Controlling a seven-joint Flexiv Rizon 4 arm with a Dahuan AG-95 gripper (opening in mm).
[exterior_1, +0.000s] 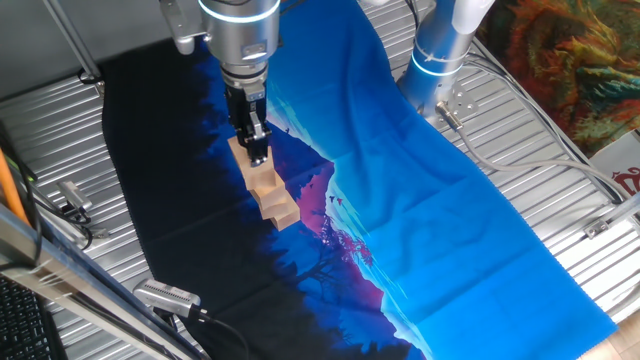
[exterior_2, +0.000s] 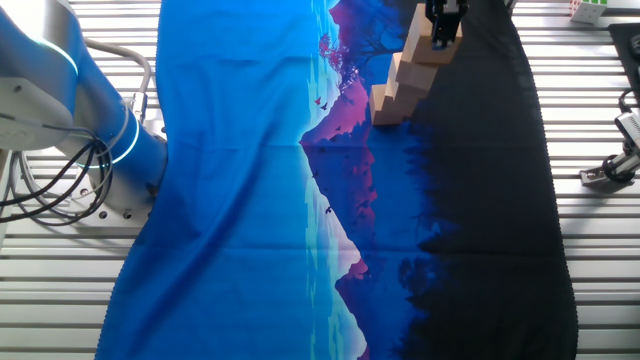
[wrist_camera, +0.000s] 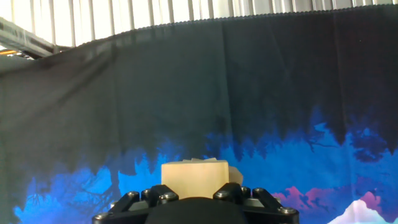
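Several plain wooden blocks form an offset, stair-like stack on the printed cloth, its highest part beneath my gripper. From the opposite side, the top block sits at the upper end of the steps, with lower blocks towards the blue part. My gripper is at that top block, partly cut off by the frame's edge. In the wrist view the pale block lies at the fingertips, and the dark gripper fingers overlap its near edge. Whether they grip it cannot be made out.
The cloth has folds and covers a slatted metal table. My own arm's base stands at the back right with cables. A camera-like device sits at the front left. Wide areas of cloth around the stack are clear.
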